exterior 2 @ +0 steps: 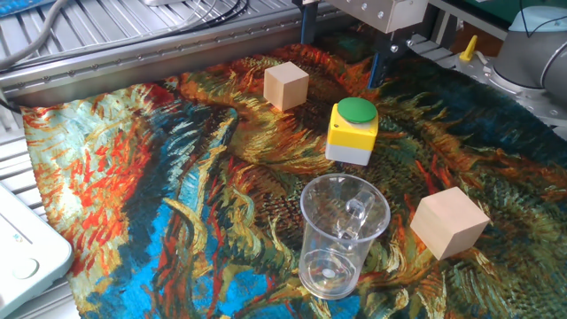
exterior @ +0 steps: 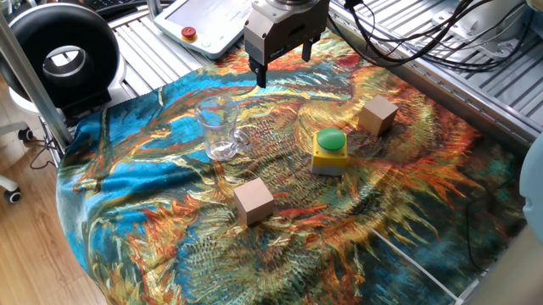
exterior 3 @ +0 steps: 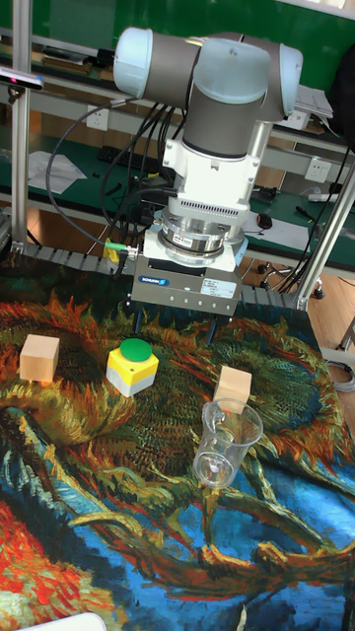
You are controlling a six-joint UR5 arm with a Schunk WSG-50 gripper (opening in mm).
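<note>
My gripper [exterior: 284, 69] hangs above the cloth with its two fingers wide apart and nothing between them. Below it stands a clear plastic cup [exterior: 218, 131], upright, with a handle on its side. A yellow box with a green button [exterior: 330, 150] sits near the middle of the cloth. One wooden cube [exterior: 377, 115] lies beyond the button box, and a second wooden cube [exterior: 254, 202] is on the opposite side. Exterior view 2 shows the cup [exterior 2: 335, 266] between the camera and the button box [exterior 2: 352, 137]. In exterior view 3 the gripper [exterior 3: 174, 328] is clear of every object.
A patterned cloth [exterior: 161, 246] covers the table. At its back edge rests a control pad [exterior: 204, 24] with a red knob. Dark cables [exterior: 416, 55] run along the metal rail. Open cloth surrounds the cup, the box and both cubes.
</note>
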